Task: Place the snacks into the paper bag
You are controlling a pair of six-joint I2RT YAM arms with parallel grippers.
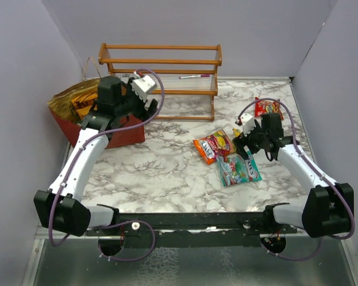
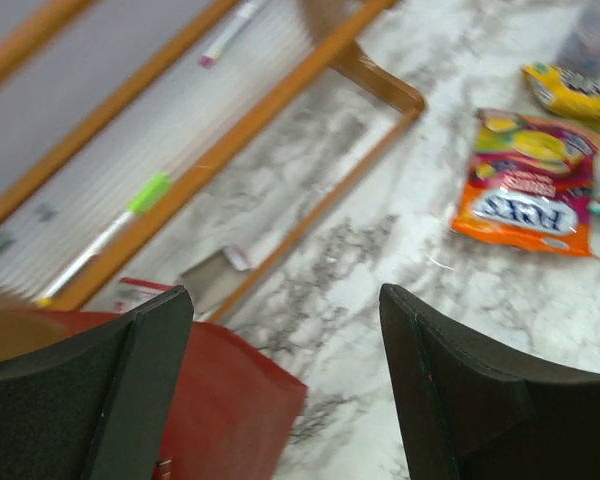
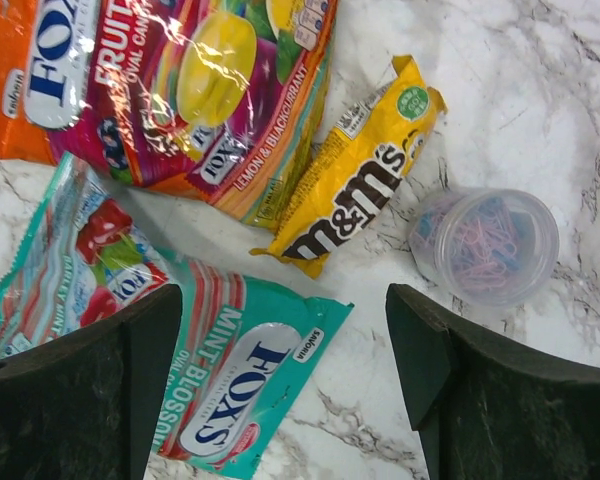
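The red paper bag (image 1: 126,136) stands at the left, its gold inside and an orange packet (image 1: 83,102) showing in its mouth. My left gripper (image 1: 144,109) is open and empty above the bag's right side. Mid-table lie an orange Fox's pack (image 3: 195,110) and a teal Fox's pack (image 3: 265,340), close beside each other. A small yellow M&M's pack (image 3: 355,185) rests against the orange one. Over these packs hangs my right gripper (image 1: 241,148), its fingers apart with nothing between them. A red snack pack (image 1: 267,107) lies at the back right.
A clear tub of clips (image 3: 485,245) stands beside the M&M's pack. The wooden rack (image 1: 167,91) holding pens is at the back, close to my left gripper. Bare marble lies left of the packs.
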